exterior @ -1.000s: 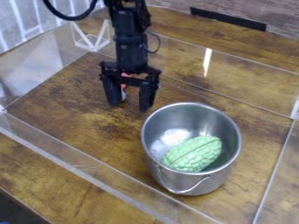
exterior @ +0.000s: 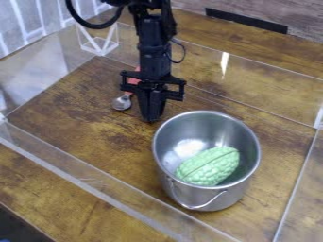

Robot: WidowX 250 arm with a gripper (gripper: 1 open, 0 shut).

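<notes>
My black gripper (exterior: 153, 106) reaches down from the top middle, its fingers low over the wooden tray, just behind the pot. A silver spoon-like object (exterior: 123, 102) lies at the gripper's left, with a small red item partly hidden behind the gripper. Whether anything is between the fingers is hidden; the gripper looks shut. A steel pot (exterior: 177, 131) stands at the front right, holding a pale green corn-like object (exterior: 207, 165).
The wooden surface (exterior: 70, 165) is clear at left and front, and at the back right. Clear plastic walls edge the area. A dark block sits at the top edge on the right.
The fingers, spread wider a second ago, have drawn together, and the silver object at the left now shows more clearly. The pot and its contents are unmoved.
</notes>
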